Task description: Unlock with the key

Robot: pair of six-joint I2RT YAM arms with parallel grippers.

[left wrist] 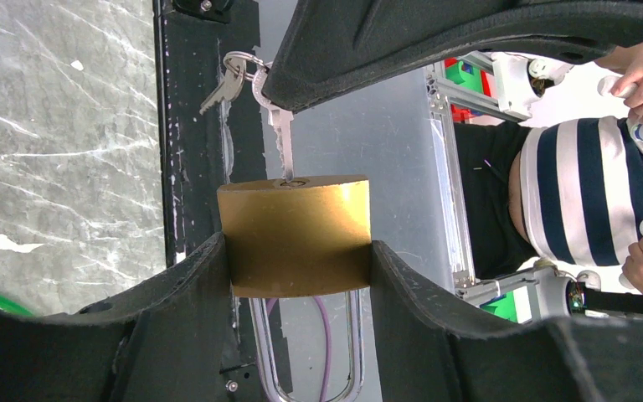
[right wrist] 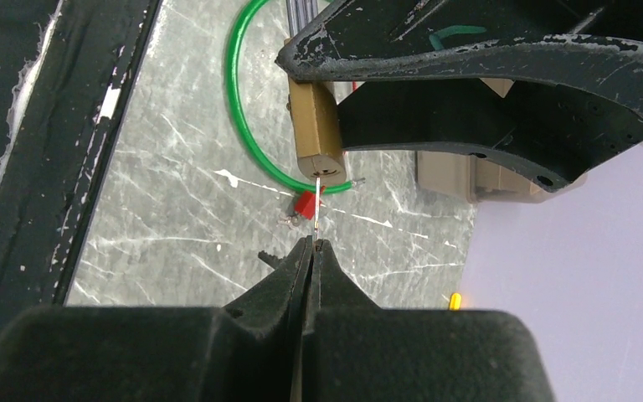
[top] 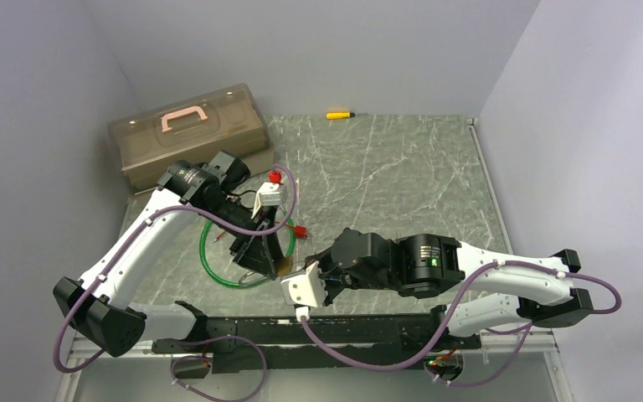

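Observation:
A brass padlock [left wrist: 293, 239] with steel shackle [left wrist: 353, 352] is clamped upright in my left gripper, at the bottom of the left wrist view. A key stands at the keyhole on the padlock's top, held by my right gripper, which is shut on it in the right wrist view. A second key [left wrist: 226, 90] hangs from the first key's ring. The right wrist view shows the key's thin blade [right wrist: 318, 203] meeting the padlock's end face; how deep it sits cannot be told.
A green loop [top: 205, 260] and a red-handled item [top: 299, 232] lie below the left arm. A toolbox [top: 188, 134] stands back left, a yellow screwdriver [top: 338, 115] at the back. The mat's right half is clear beyond the right arm.

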